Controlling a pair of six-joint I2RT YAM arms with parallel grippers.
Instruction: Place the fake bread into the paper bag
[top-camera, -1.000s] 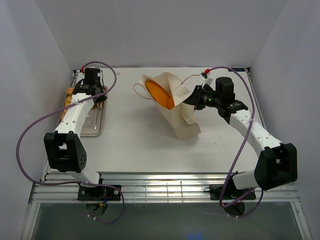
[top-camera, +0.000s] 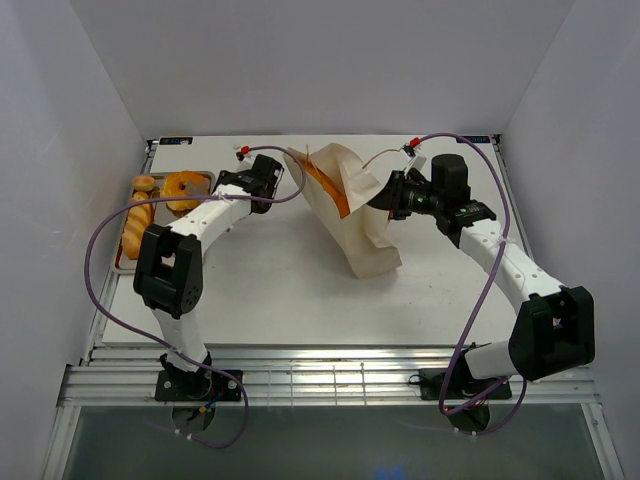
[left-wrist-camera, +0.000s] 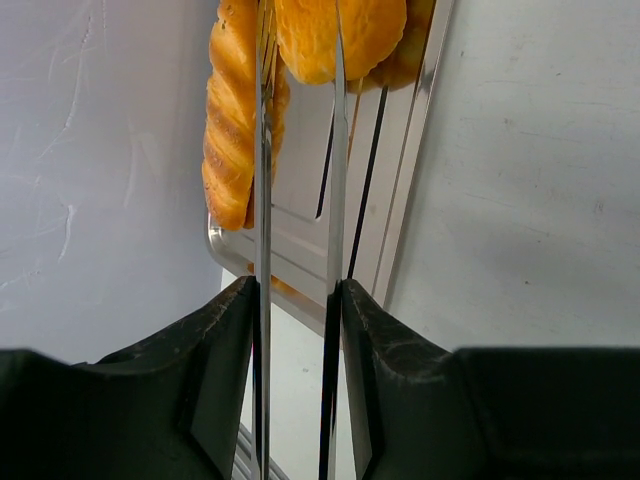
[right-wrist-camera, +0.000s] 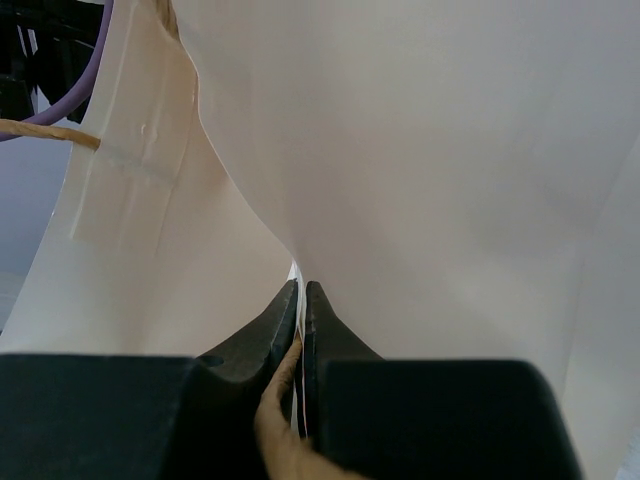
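Note:
The cream paper bag (top-camera: 365, 240) leans at mid-table, its mouth facing up and left. Inside the mouth shows an orange piece of fake bread (top-camera: 342, 198), partly covered by the bag's side. My right gripper (top-camera: 390, 200) is shut on the bag's edge; the right wrist view shows paper and a twisted cord (right-wrist-camera: 278, 405) at its fingertips. Left of the bag is my left gripper (top-camera: 262, 188). Its fingers stand apart, with long metal tongs (left-wrist-camera: 337, 200) running up between the fingers. In the left wrist view a brown bread (left-wrist-camera: 345, 35) lies beyond the tong tips; contact cannot be judged.
A tray (top-camera: 205, 180) on the far left holds several breads, among them a ring-shaped one (top-camera: 183, 188) and a long loaf (top-camera: 135, 232). The left wall (top-camera: 60, 200) stands close beside it. Front-middle table (top-camera: 270, 310) is clear.
My left gripper has swung right, away from over the tray and toward the bag. The bag's left side stands closer over the bread, so less of it shows. The right arm stays put.

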